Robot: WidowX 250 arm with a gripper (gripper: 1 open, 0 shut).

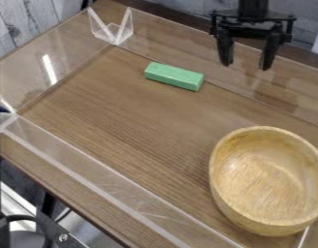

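My black gripper [246, 52] hangs at the top right over the wooden tray floor, open, with nothing seen between its fingers. A green rectangular block [174, 76] lies to its lower left, apart from it. A large round beige bowl [263, 177] sits at the lower right.
Clear plastic walls edge the wooden surface [116, 126], with a clear angular piece [111, 28] at the upper left. Black cables lie outside at the bottom left. The middle and left of the surface are bare.
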